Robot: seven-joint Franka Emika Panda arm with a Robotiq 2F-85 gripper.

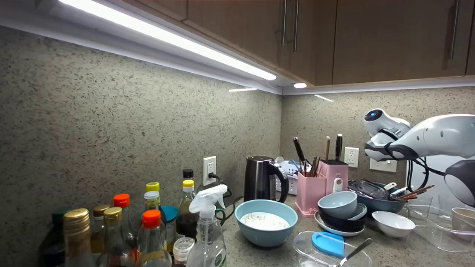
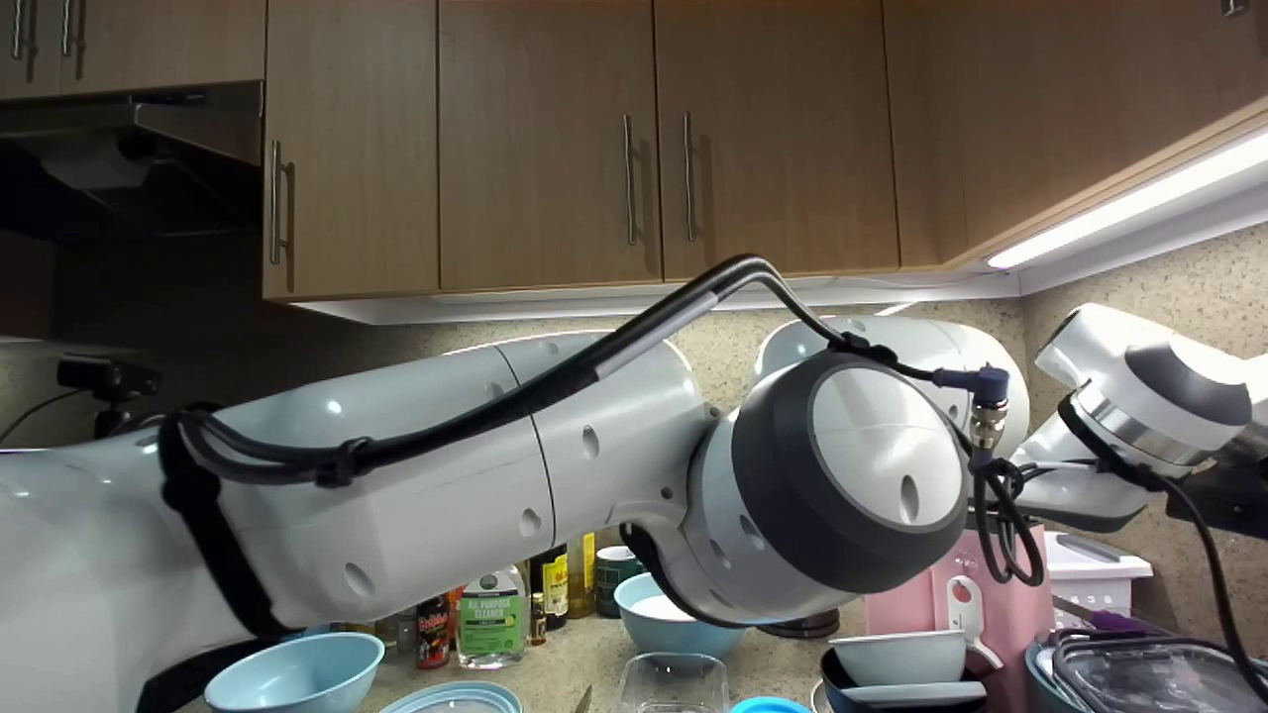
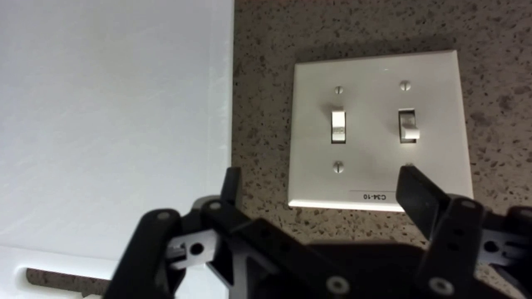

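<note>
In the wrist view a white two-switch plate (image 3: 371, 182) is fixed to the speckled wall, its label upside down. The left toggle (image 3: 338, 125) and right toggle (image 3: 410, 132) look different: the left shows a bright flat face, while the right one juts toward the lower edge of its slot. My gripper is open in front of the wall, fingers wide apart with nothing between them. Its right finger (image 3: 421, 202) overlaps the plate's lower right edge; whether it touches cannot be told. Exterior view 1 shows the same plate (image 1: 383, 165) partly behind the arm; the fingers are hidden there.
A white board (image 3: 114, 114) stands left of the plate in the wrist view. Below the arm are a dark basin of dishes (image 1: 378, 204), a pink knife holder (image 1: 334, 178), stacked bowls (image 1: 338, 204) and a white bowl (image 1: 394, 224). Cabinets (image 1: 400, 44) hang above.
</note>
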